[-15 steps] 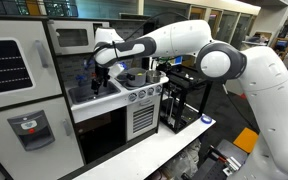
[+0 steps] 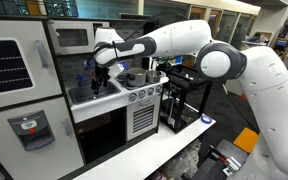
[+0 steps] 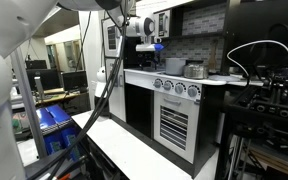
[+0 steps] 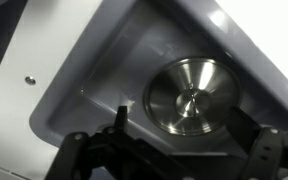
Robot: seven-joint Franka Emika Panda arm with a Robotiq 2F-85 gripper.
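Seen from above in the wrist view, a round shiny metal lid or shallow bowl [image 4: 192, 97] with a small knob-like centre lies in the grey sink basin [image 4: 104, 75]. My gripper stands open over the basin, its dark fingers [image 4: 121, 120] spread at the lower edge of the round metal piece, one on either side. Nothing shows between them. In exterior view 1 the gripper [image 2: 99, 84] hangs at the sink [image 2: 82, 96] of the toy kitchen; the metal piece cannot be made out there.
A pot [image 3: 194, 70] stands on the stove top to the right of the sink. Stove knobs [image 3: 180, 89] line the front panel. A microwave [image 2: 72, 37] is above the sink. The white table [image 2: 134, 160] in front has wide free room.
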